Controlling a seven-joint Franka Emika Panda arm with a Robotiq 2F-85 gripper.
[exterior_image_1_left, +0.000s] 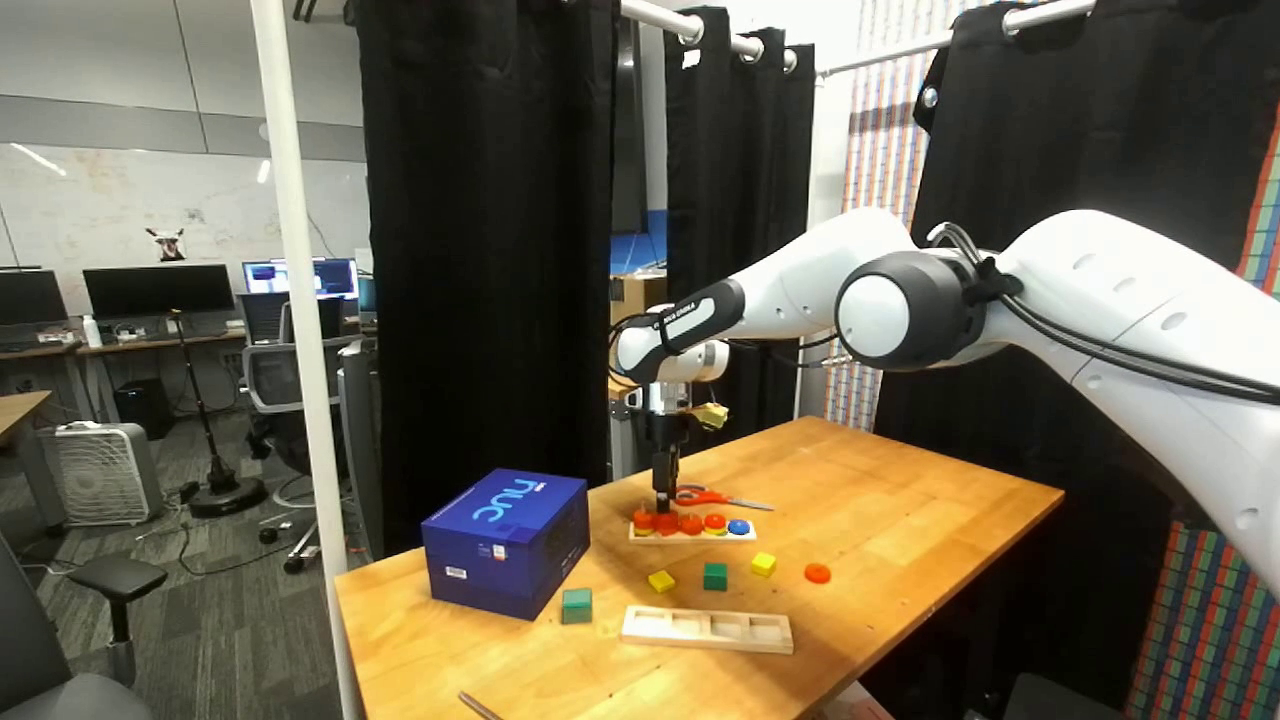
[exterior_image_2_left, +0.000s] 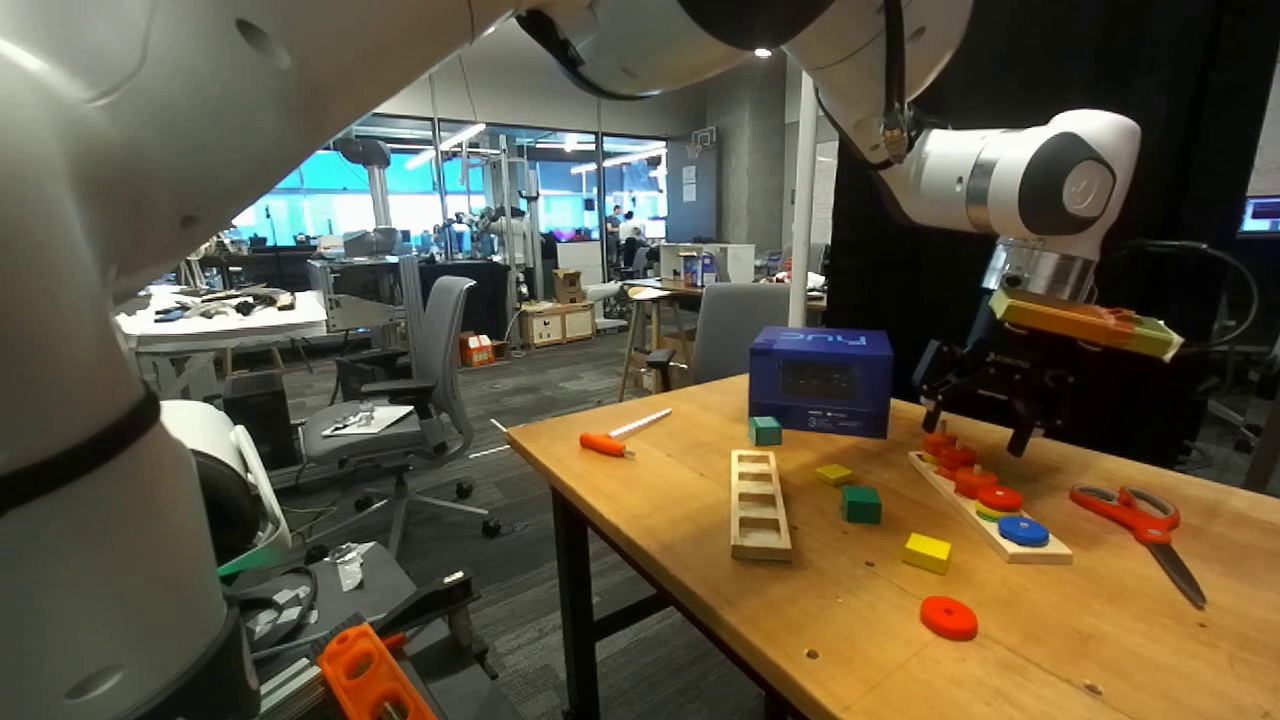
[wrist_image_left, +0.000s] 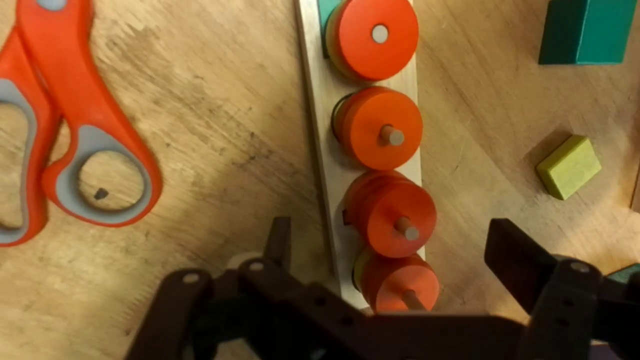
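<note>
My gripper stands open above the pegged board, its two black fingers (wrist_image_left: 279, 243) apart on either side of the row of rings. The wooden peg board (wrist_image_left: 327, 174) carries red rings (wrist_image_left: 384, 129) stacked on several pegs. A blue ring (exterior_image_2_left: 1023, 532) sits at the board's end away from my gripper (exterior_image_2_left: 974, 430). Between the fingers I see only open space over the board's near-end rings; nothing is held. On the bare table lies a loose red ring (exterior_image_2_left: 949, 618), apart from the board.
Red scissors (wrist_image_left: 114, 144) lie beside the board. Yellow blocks (exterior_image_2_left: 926, 552), green blocks (exterior_image_2_left: 860, 504) and a slotted wooden tray (exterior_image_2_left: 762, 552) are spread across the table. A blue box (exterior_image_1_left: 504, 540) stands near the board. The table's right side (exterior_image_1_left: 888, 492) is clear.
</note>
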